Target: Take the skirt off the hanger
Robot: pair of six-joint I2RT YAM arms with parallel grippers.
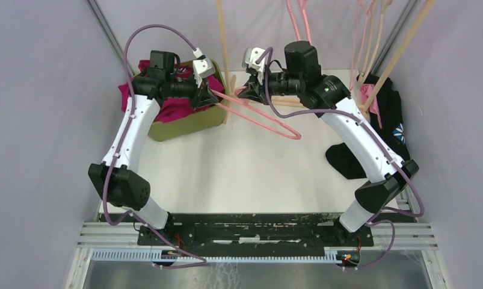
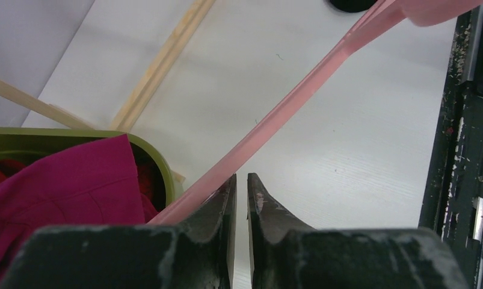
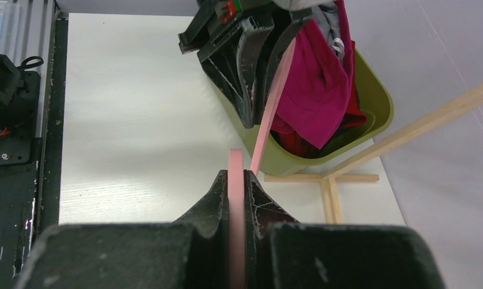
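A pink hanger [image 1: 270,124] spans the space between both grippers in the top view, no cloth visible on it. My right gripper is shut on it, a pink bar between the fingers. My left gripper is at the hanger's other end; its fingertips show a narrow gap, with a pink bar [image 2: 287,108] passing just over the left finger. Whether that bar is between or outside the fingers is unclear. A magenta cloth [image 2: 70,198] lies in the green bin [image 1: 187,125] behind my left gripper.
Wooden rack posts [image 1: 413,33] hold pink and beige hangers at the back right. Black cloth [image 1: 344,159] lies at the right of the white table [image 1: 239,180], whose front middle is clear.
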